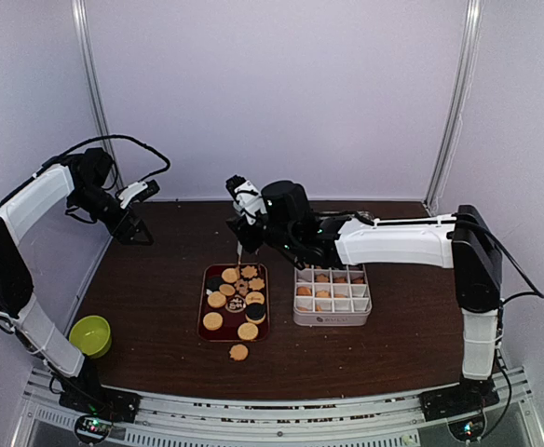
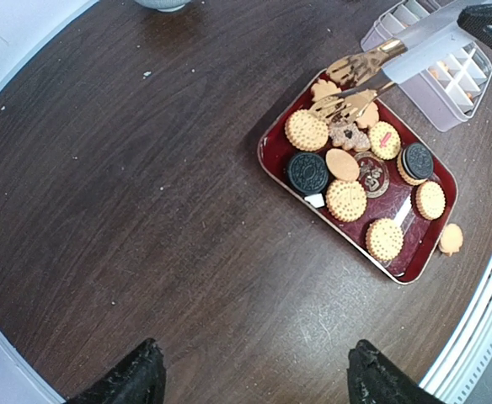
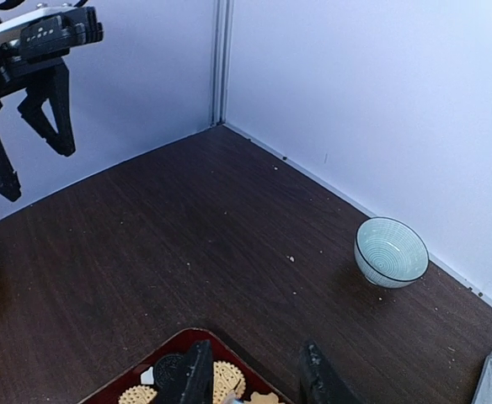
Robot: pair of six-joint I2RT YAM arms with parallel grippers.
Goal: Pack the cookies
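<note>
A red tray holds several cookies: round biscuits, dark sandwich cookies and flower shapes. One loose cookie lies in front of it. A compartment box with some cookies in it stands to the right. My right gripper holds gold-tipped tongs, whose tips hang over the tray's back cookies; whether they touch any cannot be told. My left gripper hangs empty and open at the left, above the table.
A green bowl sits at the front left. A pale blue bowl also stands on the table. The table's left-middle and right side are otherwise clear.
</note>
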